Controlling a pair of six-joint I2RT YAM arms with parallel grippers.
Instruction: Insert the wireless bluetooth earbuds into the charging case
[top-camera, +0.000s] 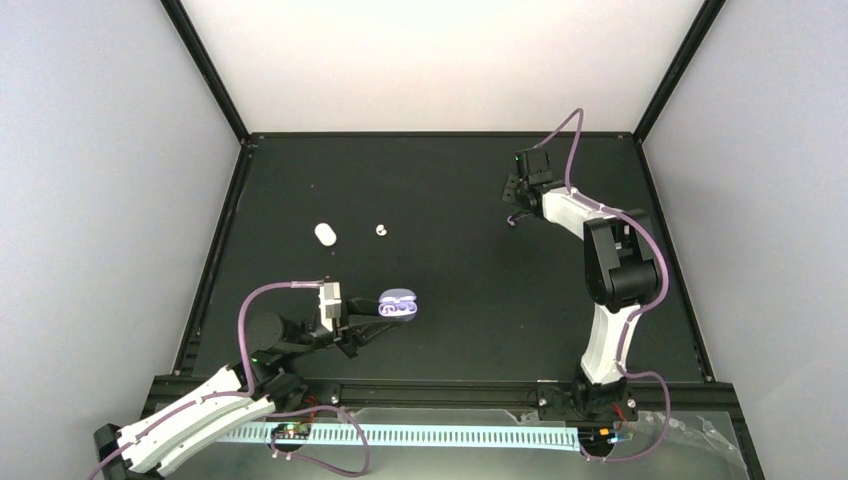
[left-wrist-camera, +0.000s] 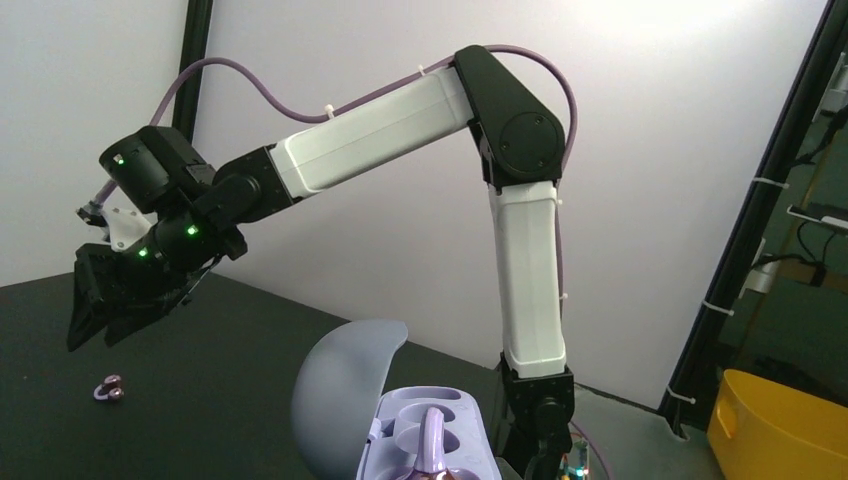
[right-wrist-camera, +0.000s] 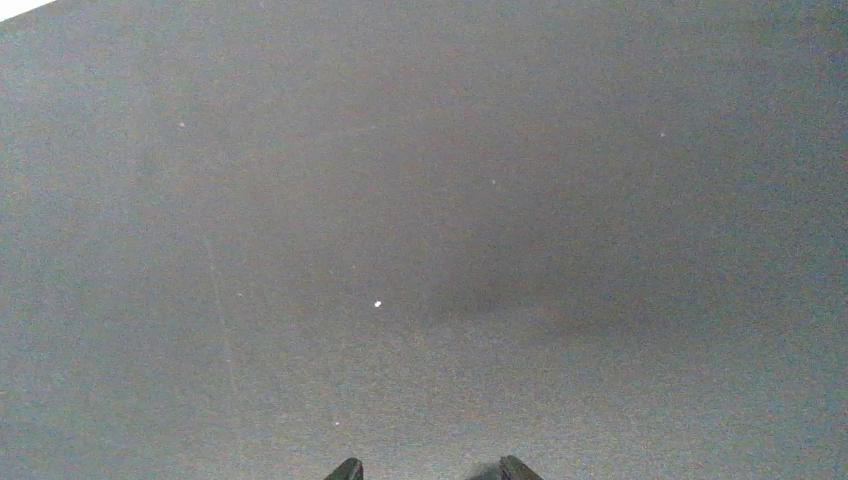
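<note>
A lilac charging case (top-camera: 397, 308) with its lid up is held in my left gripper (top-camera: 375, 320) near the front middle; in the left wrist view an earbud sits in the case (left-wrist-camera: 398, 428). My right gripper is over the back right of the mat, its fingertips apart at the bottom of the right wrist view, bare mat between them. A small pink-lilac earbud (top-camera: 512, 220) lies just below that gripper, also visible in the left wrist view (left-wrist-camera: 110, 390).
A white oblong case (top-camera: 325, 234) and a small white piece (top-camera: 381, 230) lie on the black mat (top-camera: 450, 260) left of centre. Walls and frame rails surround the mat; its middle is clear.
</note>
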